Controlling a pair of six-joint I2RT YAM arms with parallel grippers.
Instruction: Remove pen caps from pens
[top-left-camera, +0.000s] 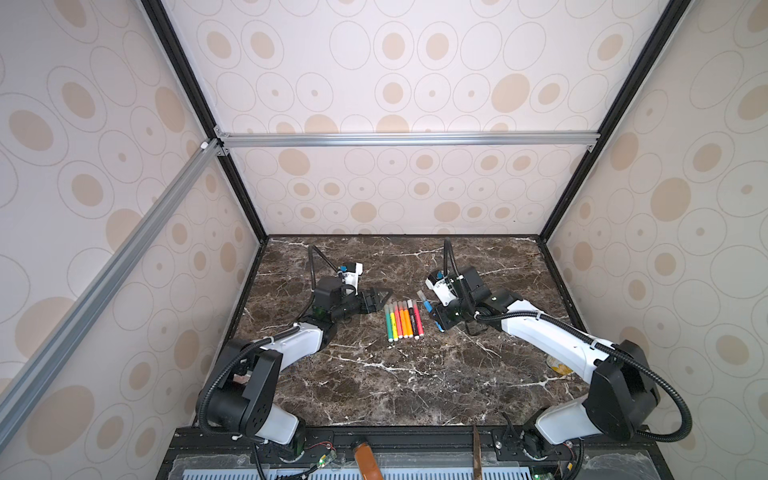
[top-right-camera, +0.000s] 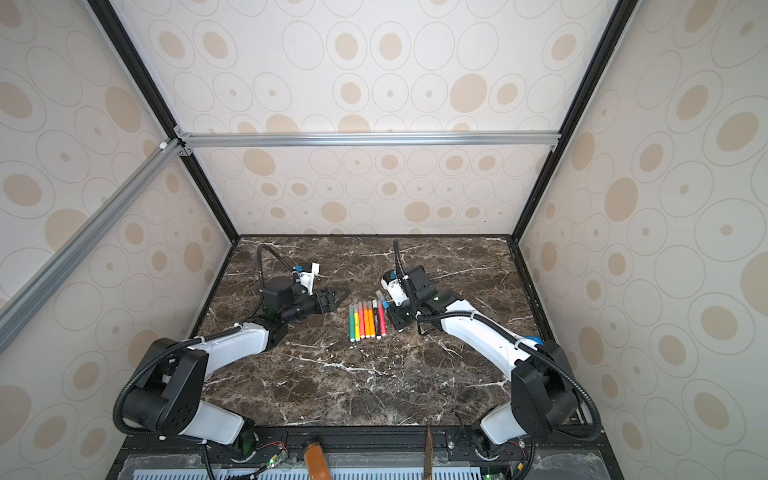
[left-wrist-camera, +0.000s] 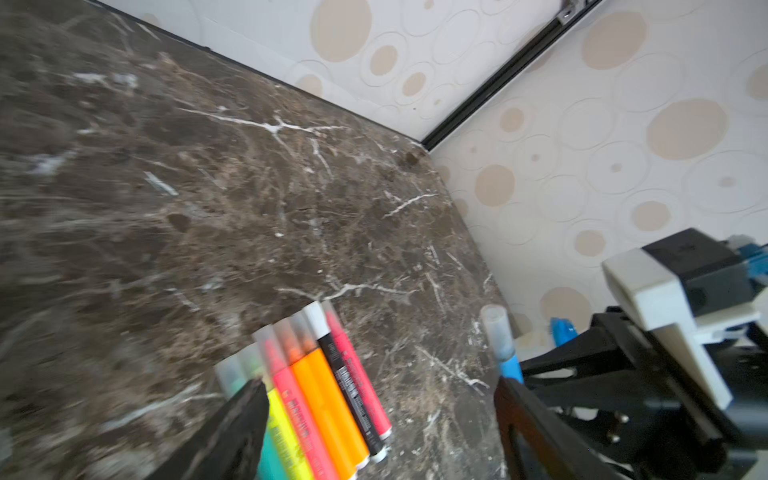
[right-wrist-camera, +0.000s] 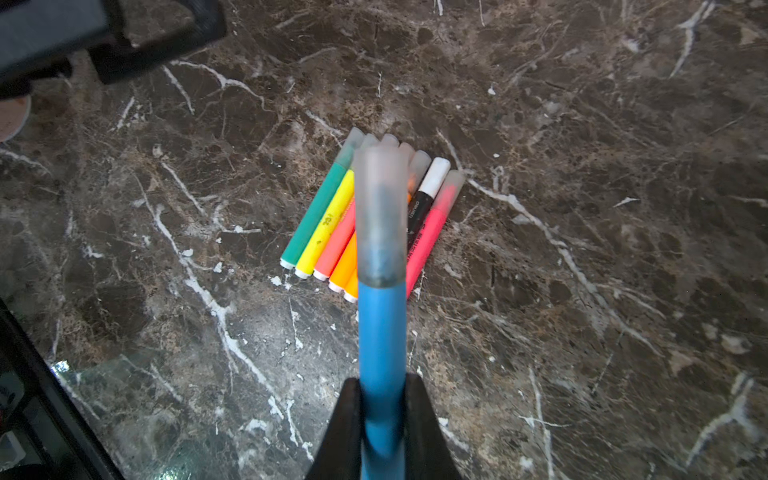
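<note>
A blue pen (right-wrist-camera: 382, 344), its clear cap (right-wrist-camera: 381, 216) on and pointing away, is clamped in my right gripper, raised above the table. My left gripper is part open and empty, facing the capped end from the left; the blue pen (left-wrist-camera: 500, 340) shows near its right finger (left-wrist-camera: 532, 424) but not between the fingers. Below lies a row of several capped pens: green (right-wrist-camera: 320, 204), yellow (right-wrist-camera: 326, 224), pink and orange ones, a black pen (left-wrist-camera: 348, 384) with a white cap, and a pink-red pen (left-wrist-camera: 360, 368) at the right end.
Around the pen row the marble table (top-left-camera: 352, 384) is mostly bare, at the back and front alike. Behind my right arm, near the right edge, a yellowish object (top-left-camera: 559, 365) is partly hidden.
</note>
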